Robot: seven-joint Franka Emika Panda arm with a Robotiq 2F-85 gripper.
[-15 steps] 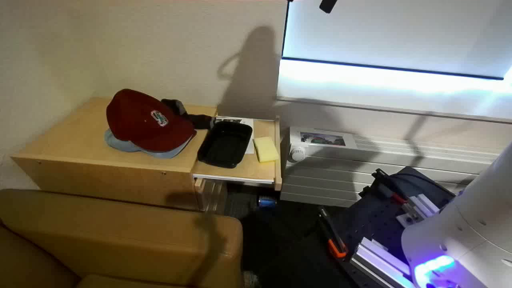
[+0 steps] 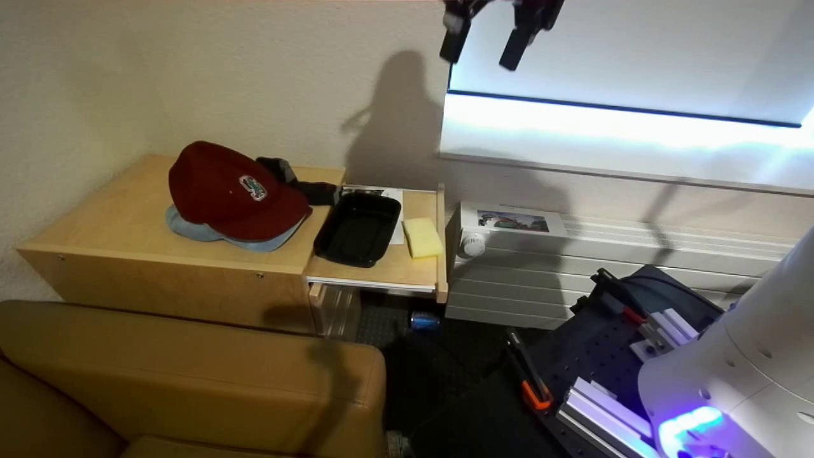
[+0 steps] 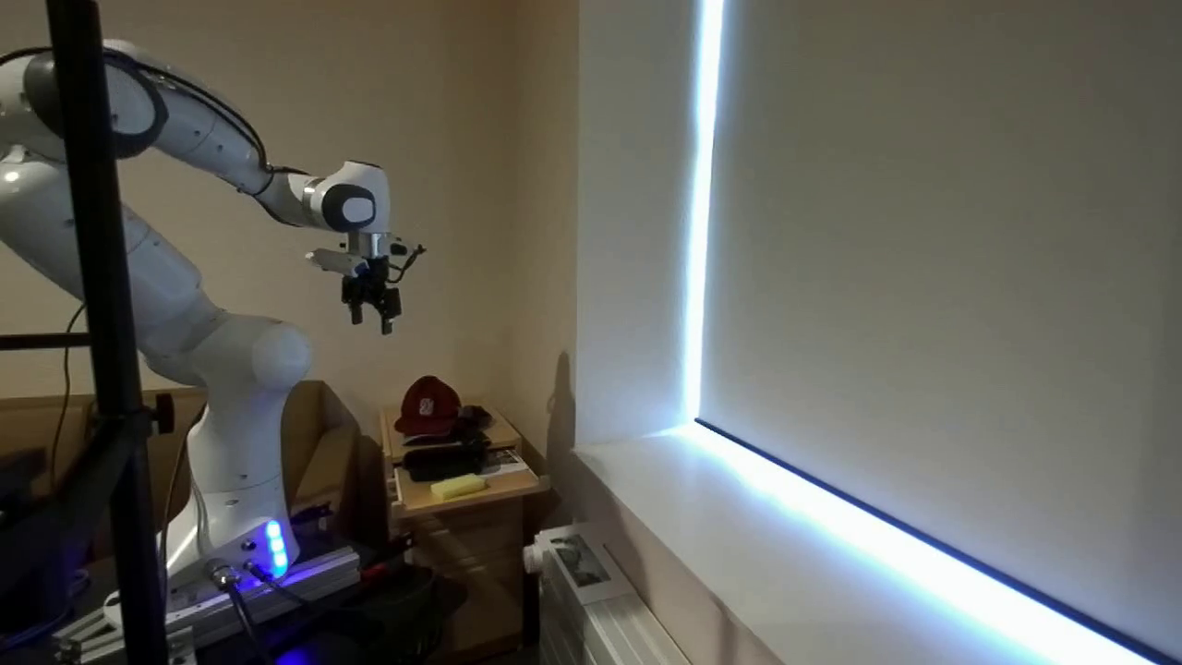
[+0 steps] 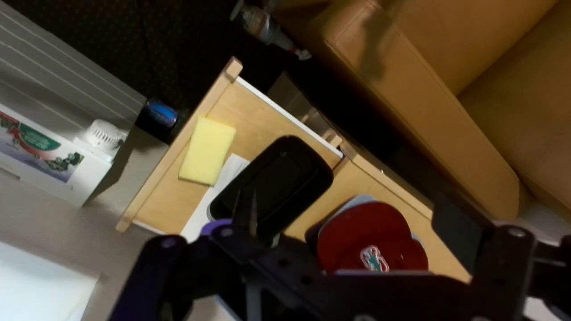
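Observation:
High above the cabinet, my gripper (image 2: 482, 61) hangs open with only air between its fingers; the second exterior view also shows the gripper (image 3: 371, 325) pointing down. Below, a yellow sponge (image 2: 423, 237) lies on the pulled-out wooden shelf (image 2: 420, 205), near its outer rail. Beside it is an empty black tray (image 2: 357, 228), partly over a white printed sheet (image 4: 196, 224). A dark red cap (image 2: 229, 191) rests on a light blue one (image 2: 188, 226) on the cabinet top (image 2: 114, 214). In the wrist view, the gripper's dark body covers the lower part of the scene, including part of the tray.
A dark cloth item (image 2: 317, 192) lies behind the red cap. Right of the shelf stands a white radiator (image 2: 503, 263) with a knob, below the window sill. The tan sofa (image 2: 229, 366) borders the cabinet's front. A blue can (image 2: 424, 320) is on the floor.
My gripper has come lower in the first exterior view, so both fingers now show at the top. Its shadow on the wall has shifted down and left. The objects have not moved.

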